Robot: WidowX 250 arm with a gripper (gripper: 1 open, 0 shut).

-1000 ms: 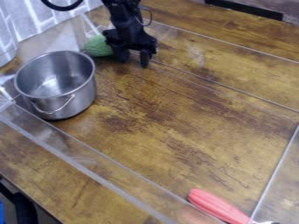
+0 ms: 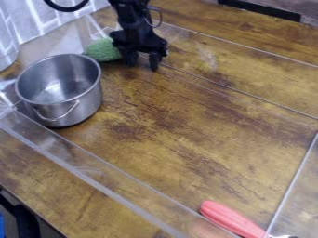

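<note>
My black gripper (image 2: pixel 139 48) is at the top centre of the view, low over the wooden table, beside a green, rounded soft-looking object (image 2: pixel 100 49) that lies at the back left. The dark fingers blend together, so I cannot tell whether they are open or shut, or whether they touch the green object. A steel pot (image 2: pixel 59 91) with a handle stands at the left, in front of the green object. A pink-red long object (image 2: pixel 231 218) lies at the bottom right.
The wooden table (image 2: pixel 199 130) is otherwise clear across the middle and right. Clear strips or edges run along the left, bottom and right, and a dark edge is at the top right.
</note>
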